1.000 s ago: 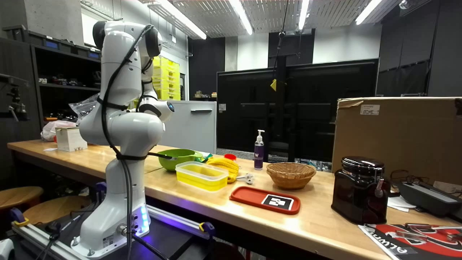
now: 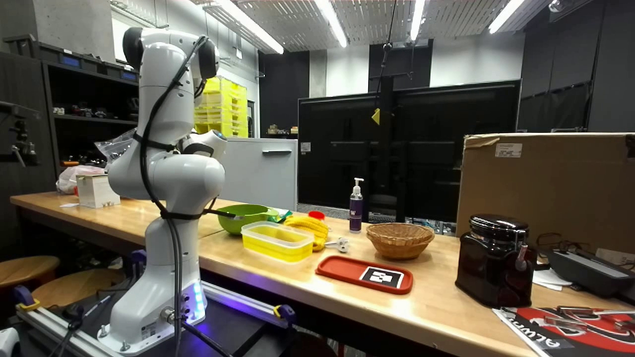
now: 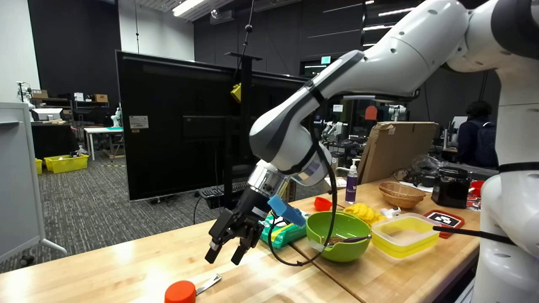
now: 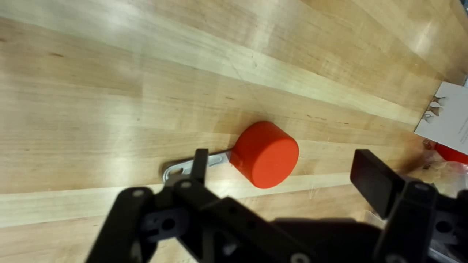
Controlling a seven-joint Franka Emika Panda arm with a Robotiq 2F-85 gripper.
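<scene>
My gripper [image 3: 223,261] stands open above the wooden table, its black fingers wide apart and nothing between them. Below it lies a red cup-shaped scoop [image 4: 268,155] with a flat metal handle [image 4: 218,158]. In the wrist view the red part shows between the two fingers, farther down on the table, while the left finger covers part of the handle. From exterior view 2, the scoop [image 3: 180,292] is cut off by the bottom edge, with the fingertips up and behind it. Exterior view 1 has the gripper hidden behind the arm.
A green bowl [image 3: 348,227] with a utensil, a green packet [image 3: 284,231] and a yellow container [image 3: 404,241] stand near the arm. Beyond are a wicker basket [image 2: 400,233], red tray [image 2: 338,267], pump bottle [image 2: 355,209] and dark jar [image 2: 495,262]. Table around the scoop is mostly clear.
The arm's far part has swung left in exterior view 1, away from the grey cabinet and partly behind the nearer links. Objects on the table look unmoved.
</scene>
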